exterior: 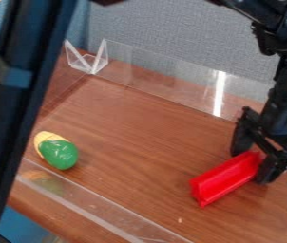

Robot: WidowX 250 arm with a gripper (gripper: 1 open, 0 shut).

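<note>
A red oblong block [222,180] lies diagonally on the wooden table at the right, its upper right end beneath the black gripper [263,152]. The gripper is open, its dark fingers low around that end of the block; whether they touch it is hard to tell. A green and yellow object [57,152] lies on its side at the left.
Clear low walls [172,77] border the wooden table [133,123], with a clear plastic V-shaped stand [86,59] at the back left. A dark vertical bar [13,85] crosses the left of the view. The table's middle is free.
</note>
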